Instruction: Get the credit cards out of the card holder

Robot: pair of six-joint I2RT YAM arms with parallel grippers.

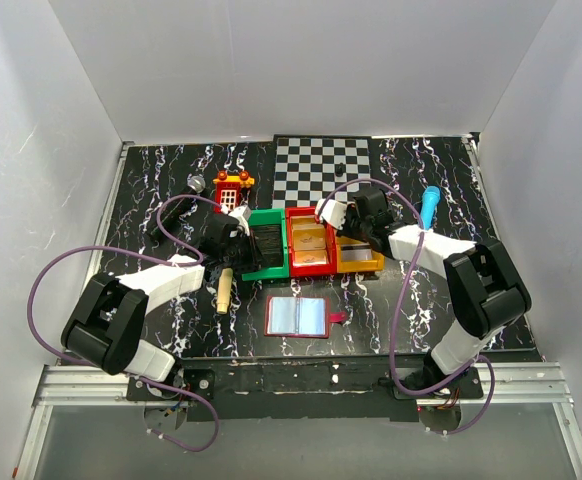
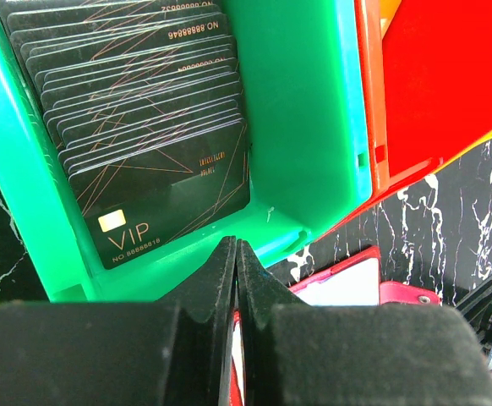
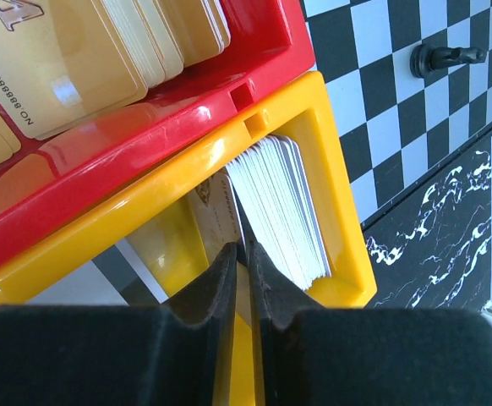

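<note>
The red card holder (image 1: 298, 316) lies spread on the table in front of the boxes, pale sleeves showing; its corner (image 2: 347, 283) enters the left wrist view. Black cards (image 2: 157, 178) overlap inside the green box (image 2: 301, 110). My left gripper is shut at that box's front edge, nothing visible between its fingers. In the yellow box (image 3: 335, 161), white-edged cards (image 3: 276, 203) stand in a stack beside a leaning card (image 3: 216, 207). My right gripper reaches in there, a narrow gap between its fingers; whether the leaning card's edge is pinched cannot be told.
Gold cards (image 3: 68, 59) fill the red box (image 3: 254, 51) between the other two. Behind stands a chessboard (image 1: 321, 165) with one dark piece. A microphone (image 1: 178, 205) and a red toy phone (image 1: 231, 190) lie left; a blue object (image 1: 430, 205) lies right.
</note>
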